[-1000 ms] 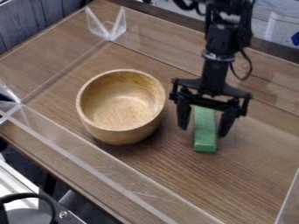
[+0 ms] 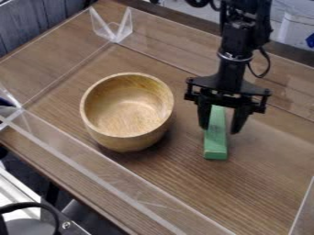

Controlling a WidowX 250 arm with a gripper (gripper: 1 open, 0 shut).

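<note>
The black gripper (image 2: 225, 108) hangs from the arm in the middle right, its fingers reaching down over a green rectangular block (image 2: 216, 142) that lies on the wooden table. The fingers are around or just above the block's far end; whether they touch it is unclear. A wooden bowl (image 2: 127, 109) stands left of the block, apart from it.
The table (image 2: 110, 193) is clear in front and to the right. A clear plastic piece (image 2: 113, 25) sits at the back left. Black cables and hardware lie beyond the lower left edge.
The gripper has risen slightly from around the block, and its outline looks narrower than a second ago. The block and bowl look unmoved.
</note>
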